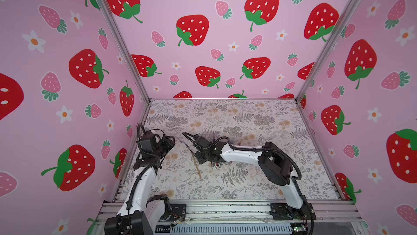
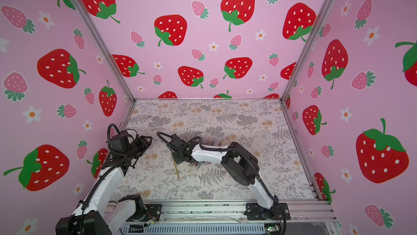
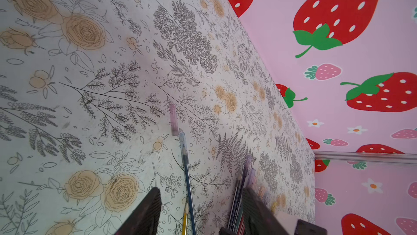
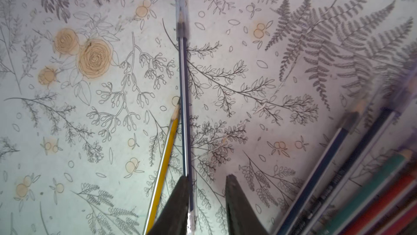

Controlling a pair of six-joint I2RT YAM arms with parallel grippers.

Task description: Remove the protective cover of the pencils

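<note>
On the table a dark blue pencil (image 4: pixel 183 83) lies with a clear cover (image 4: pixel 181 11) over its tip. Alongside it is a yellow pencil (image 4: pixel 162 165), its tip bare. A loose pinkish cover (image 3: pixel 173 120) rests just beyond the blue pencil's tip. More pencils (image 4: pixel 323 165), their clear covers on, lie in a group at the right of the right wrist view. My right gripper is open above the table, over the blue pencil's lower part, nothing between its fingers. Off to the left, my left gripper is open and empty.
The right arm (image 1: pixel 243 154) reaches across the pencil group and partly hides it in the top views. Free table (image 1: pixel 260 117) stretches behind and to the right. The left arm (image 1: pixel 145 180) stands along the left edge.
</note>
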